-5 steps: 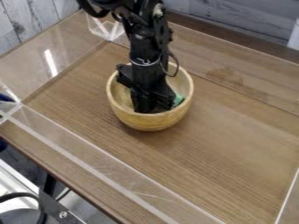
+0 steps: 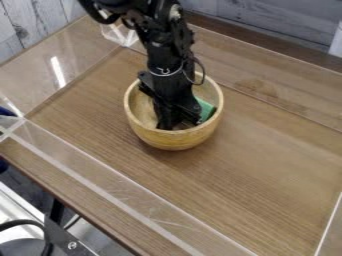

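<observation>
A round wooden bowl (image 2: 177,138) sits in the middle of the wooden table. My black gripper (image 2: 174,110) reaches down from the top into it, its fingertips low inside and mostly hidden, so I cannot tell whether they are open or shut. A small green object (image 2: 206,109) lies in the bowl at its right side, partly behind the gripper.
The bare table (image 2: 254,180) is clear to the right and in front. A white-grey wall is behind. Clear plastic stands at the top left near the arm, and black cables (image 2: 34,228) hang at the lower left.
The gripper has shifted slightly inside the bowl, and more of the green object shows at the right. The bowl has barely moved.
</observation>
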